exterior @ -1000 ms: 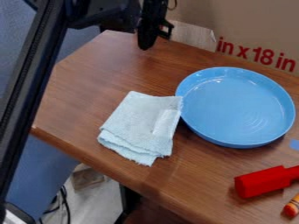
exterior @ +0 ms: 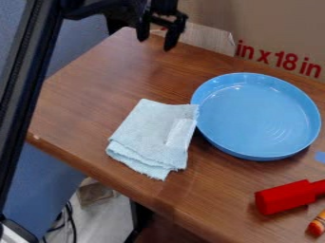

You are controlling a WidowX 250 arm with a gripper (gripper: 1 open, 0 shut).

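Observation:
A folded pale blue cloth [exterior: 152, 140] lies on the wooden table [exterior: 95, 95], left of and against or very near a blue plate [exterior: 257, 116]. My dark gripper [exterior: 156, 34] is at the top, over the far part of the table, well away from cloth and plate. Its fingers point down; whether anything is between them is too small to tell.
A red object [exterior: 290, 196] and a small orange item [exterior: 317, 224] lie at the near right. A cardboard box [exterior: 273, 38] stands behind the table. The table's far left is bare.
The gripper has shifted slightly within the top of the view, and the arm's angle differs a little. The cloth, plate and red object are unmoved.

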